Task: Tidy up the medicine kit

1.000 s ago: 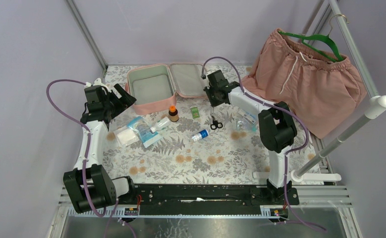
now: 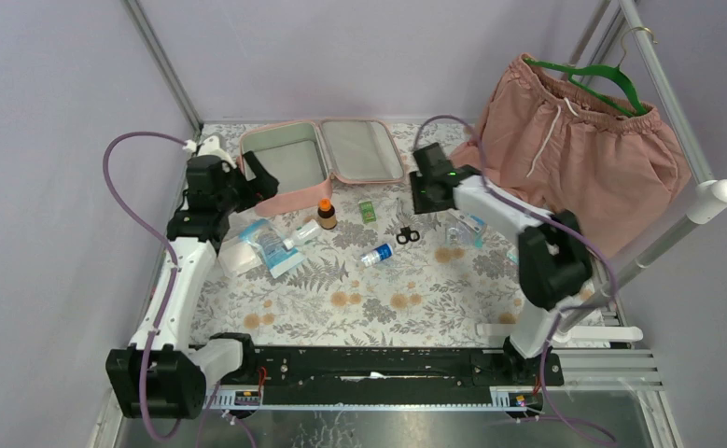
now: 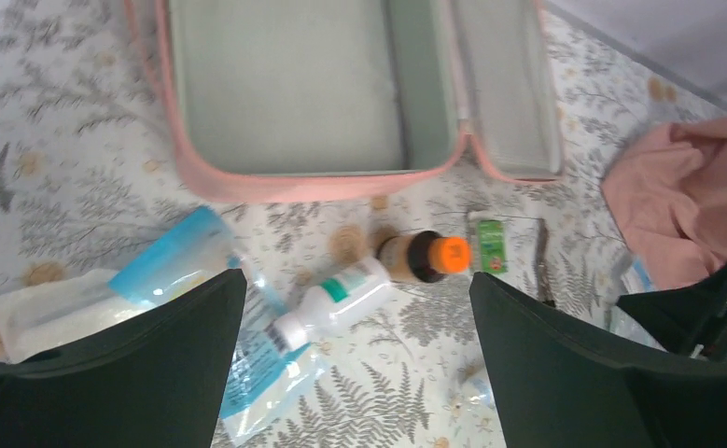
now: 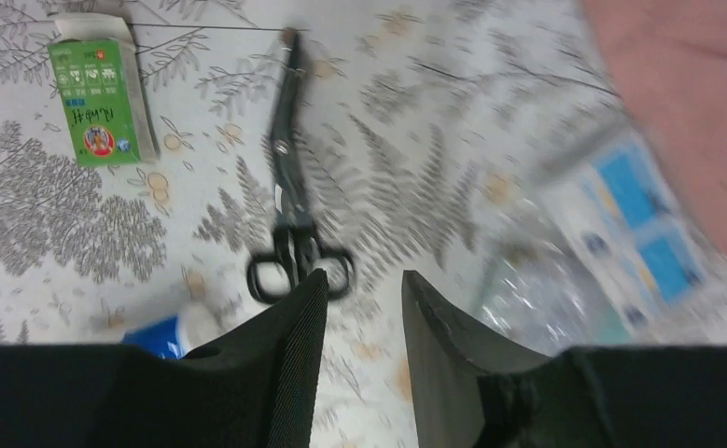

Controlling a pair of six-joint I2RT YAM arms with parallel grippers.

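Note:
The open pink kit case (image 2: pixel 285 194) lies at the back, empty, with its lid (image 2: pixel 359 149) flat beside it. My left gripper (image 2: pixel 264 177) hovers open at its left side. My right gripper (image 2: pixel 417 201) hangs part open above black scissors (image 4: pixel 289 196), nothing seen between its fingers. The green box (image 4: pixel 98 98), brown bottle (image 2: pixel 327 219), white bottle (image 3: pixel 336 303), blue-label bottle (image 2: pixel 377 253) and blue packets (image 3: pixel 182 257) lie loose in front of the case. A clear pouch with blue items (image 4: pixel 630 233) lies right of the scissors.
Pink shorts (image 2: pixel 574 168) hang on a green hanger from the white rack (image 2: pixel 677 233) at the right, reaching down near the table. The front of the table (image 2: pixel 322 317) is clear.
My right arm has swung rightward and its gripper has moved from the lid's edge toward the table's right, blurred in motion. My left arm has shifted right, toward the case.

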